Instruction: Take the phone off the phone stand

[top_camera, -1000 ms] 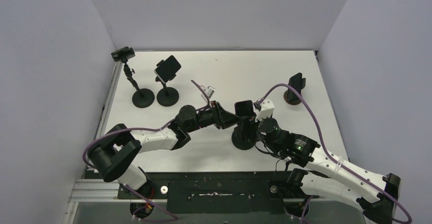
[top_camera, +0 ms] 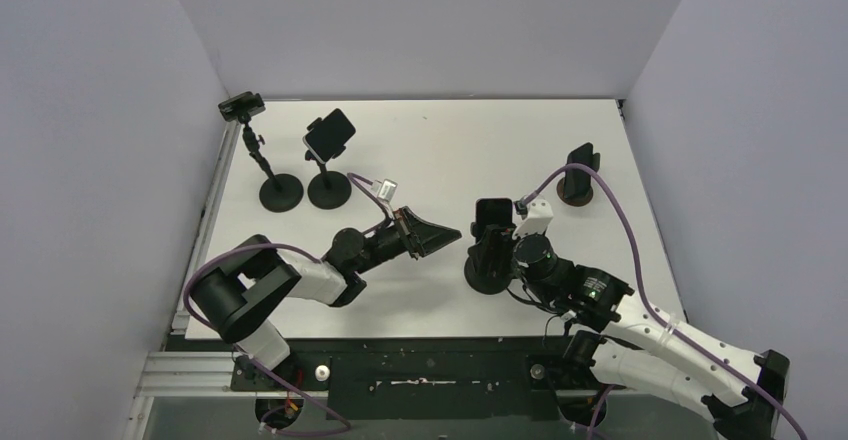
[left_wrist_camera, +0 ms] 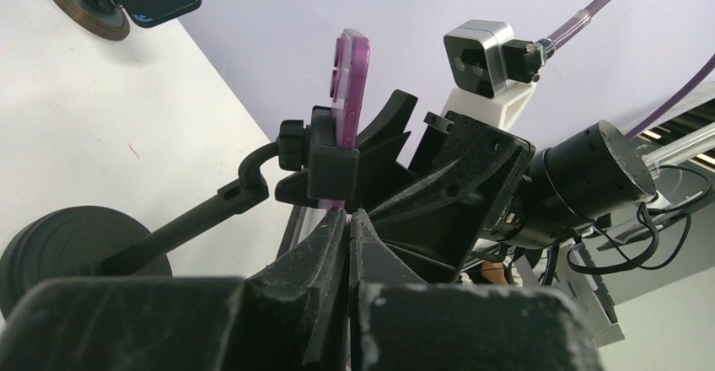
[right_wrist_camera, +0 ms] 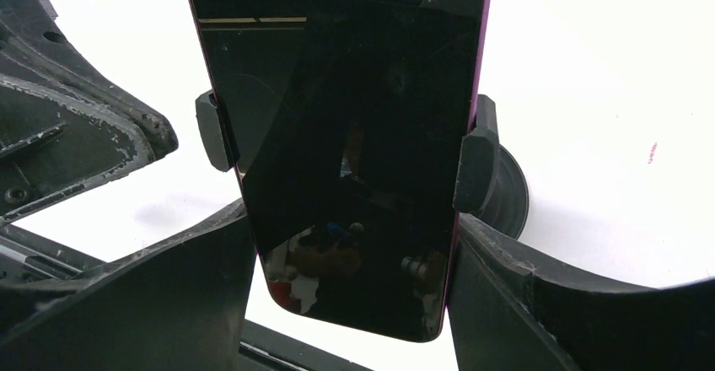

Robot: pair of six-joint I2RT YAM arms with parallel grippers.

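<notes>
A phone (right_wrist_camera: pixel 354 135) with a dark screen and purple edge stands in the clamp (left_wrist_camera: pixel 333 164) of a black phone stand (left_wrist_camera: pixel 80 240). Clamp arms still hug both long sides of the phone in the right wrist view. My right gripper is shut on the lower part of the phone, one finger along each edge. Left of the stand, clear of the clamp, my left gripper (top_camera: pixel 458 234) has its tips together with nothing between them. In the left wrist view the left fingertips (left_wrist_camera: pixel 333 223) meet just below the clamp in the picture.
Two stands, one with a tilted phone (top_camera: pixel 329 135) and one with a dark device (top_camera: pixel 242 107), occupy the back left. Another phone on a stand (top_camera: pixel 580 170) is at the back right. The white table (top_camera: pixel 450 150) is bare between them.
My left gripper has backed off leftward from the clamp. Its fingers missed the phone stand and closed on empty air. The right gripper, phone and stand have shifted slightly right.
</notes>
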